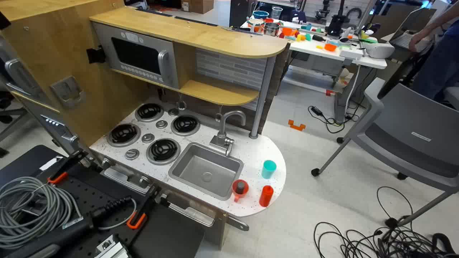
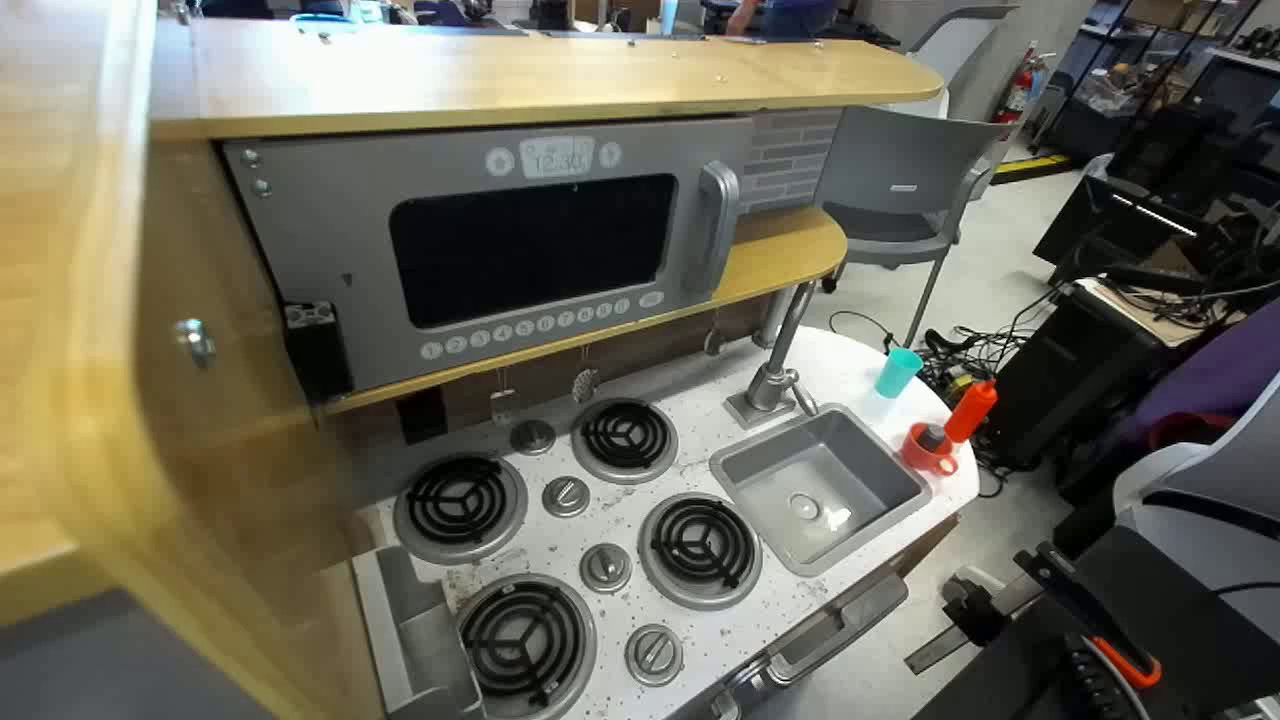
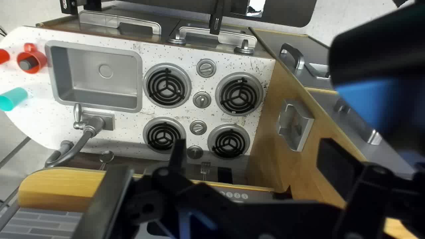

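Only the wrist view has my gripper in it. Its two black fingers stand wide apart, and nothing is between them; beyond the gap lie the stove burners and the wooden side panel. On the rounded end of the toy kitchen counter (image 1: 275, 148) stands a teal cup (image 1: 269, 169). A red mug (image 2: 927, 449) with a dark item inside sits at the sink's edge. Close by is a red bottle (image 1: 266, 195), upright. The grey sink (image 3: 104, 71) is empty.
A closed microwave (image 2: 540, 240) and a wooden shelf (image 1: 219, 90) overhang the back of the counter. The faucet (image 1: 223, 133) rises behind the sink. All stove burners are bare. A wooden side panel (image 3: 275, 139) bounds the stove.
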